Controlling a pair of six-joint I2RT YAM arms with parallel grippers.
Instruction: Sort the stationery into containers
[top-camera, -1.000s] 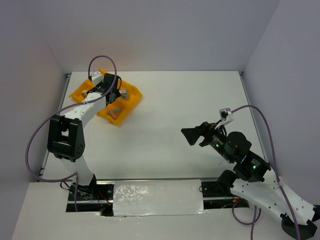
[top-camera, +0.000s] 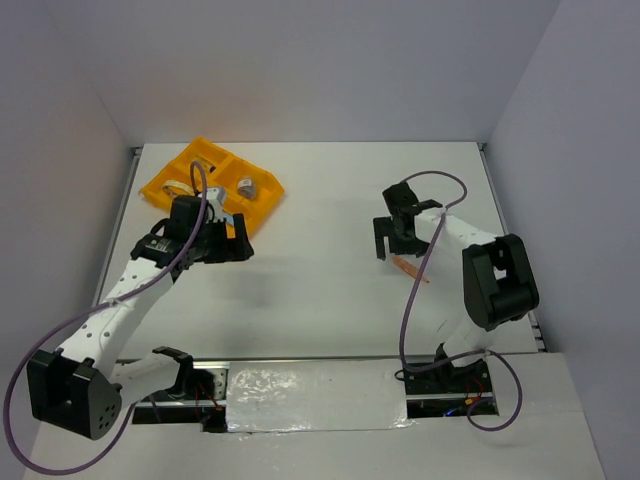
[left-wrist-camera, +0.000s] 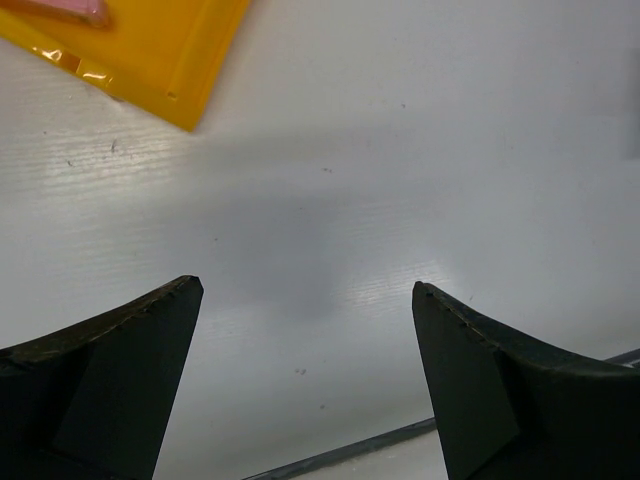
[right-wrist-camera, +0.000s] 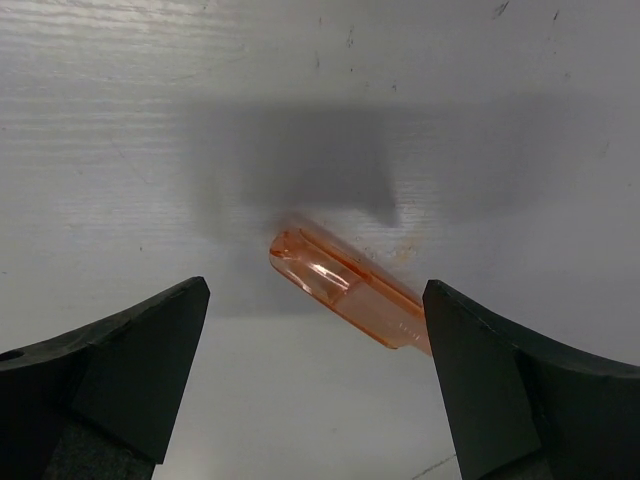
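Observation:
An orange translucent pen-like piece (right-wrist-camera: 340, 285) lies on the white table at the right, under my right gripper (top-camera: 388, 238), which is open around its upper end in the right wrist view, with nothing held. The yellow compartment tray (top-camera: 260, 212) sits at the back left with a roll of tape, a grey item (top-camera: 246, 187) and other small items in it. My open left gripper (top-camera: 237, 238) is just beside the tray's front right; in the left wrist view a pink item (left-wrist-camera: 70, 10) shows in the tray's corner.
The middle of the white table (top-camera: 320, 250) is clear. Walls enclose the back and both sides. Purple cables loop over both arms.
My left gripper has pulled back from over the tray toward the front. My right gripper has moved farther back and down over the orange piece.

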